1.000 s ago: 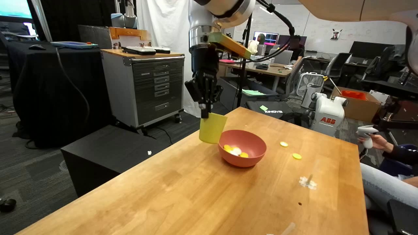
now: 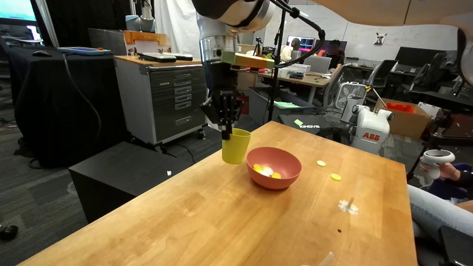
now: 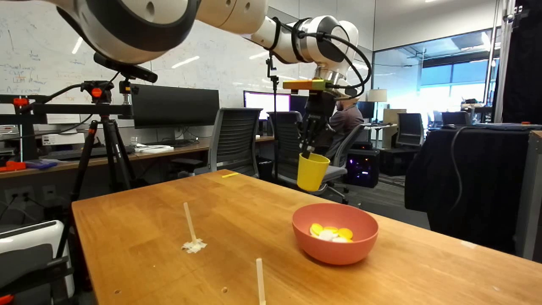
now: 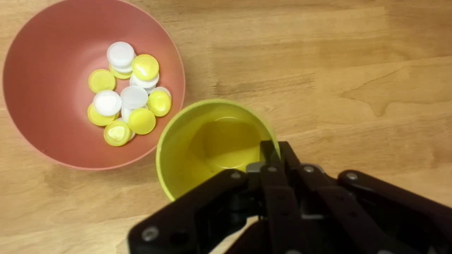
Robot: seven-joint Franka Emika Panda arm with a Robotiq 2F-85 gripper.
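A yellow cup (image 2: 235,146) hangs in the air near the table's edge, its wall pinched at the rim by my gripper, which is shut on it. Looking down in the wrist view, the cup (image 4: 203,144) appears empty inside. Beside it on the table stands a red bowl (image 3: 335,252), holding several yellow discs (image 4: 101,80) and white discs (image 4: 107,103). The cup is higher than the bowl and off to its side. In the second exterior view, the gripper (image 3: 306,152) points downward with the slightly tilted cup beneath it.
Two yellow discs (image 2: 335,177) lie loose on the wooden table (image 2: 186,221) beyond the bowl. Thin upright sticks (image 3: 190,223) are taped to the tabletop. Much of the table on the near side of the bowl is bare.
The gripper and cup have shifted slightly left in exterior view 1, and the cup stands a little more upright. The bowl and loose discs have stayed put.
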